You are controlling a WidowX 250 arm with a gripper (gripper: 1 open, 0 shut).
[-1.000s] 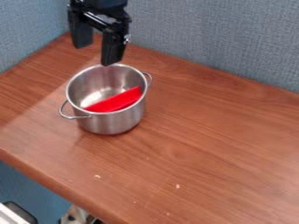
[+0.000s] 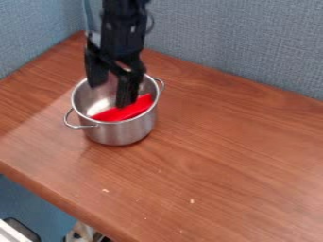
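Observation:
A steel pot [image 2: 113, 132] with two handles stands on the left half of the wooden table. Inside it lies a red object [image 2: 119, 113], partly hidden. My black gripper [image 2: 109, 85] is low over the pot, its open fingers reaching down to the rim and into the upper part of the pot, blurred. Whether it touches the red object is unclear.
The wooden table [image 2: 233, 161] is bare to the right and in front of the pot. Blue-grey walls [image 2: 240, 43] border it at the back and left. The table's edge runs along the lower left.
My gripper has moved down from above the pot to its rim and inside, blurred by motion. The pot stands where it was.

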